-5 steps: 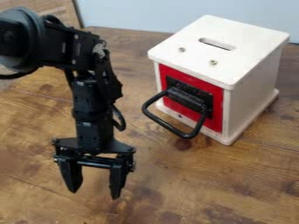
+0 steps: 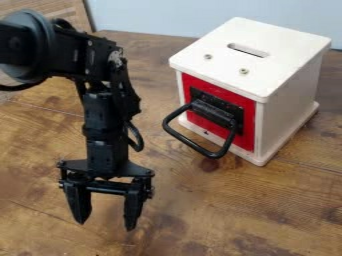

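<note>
A black gripper (image 2: 106,208) hangs at the lower left of the camera view, fingers pointing down and apart, open with nothing between them. To its right on the wooden table (image 2: 241,215) stands a white wooden box (image 2: 287,85) with a slot and two bolts on its flat top. Its front has a red panel (image 2: 201,88) with a black mount and a black loop handle (image 2: 201,145) sticking out toward the front left. The gripper is apart from the handle.
The table is clear in front of the box and to the right of the gripper. A wooden board (image 2: 54,10) and a white wall are at the back.
The arm and gripper have shifted very slightly; the box and its handle look unchanged.
</note>
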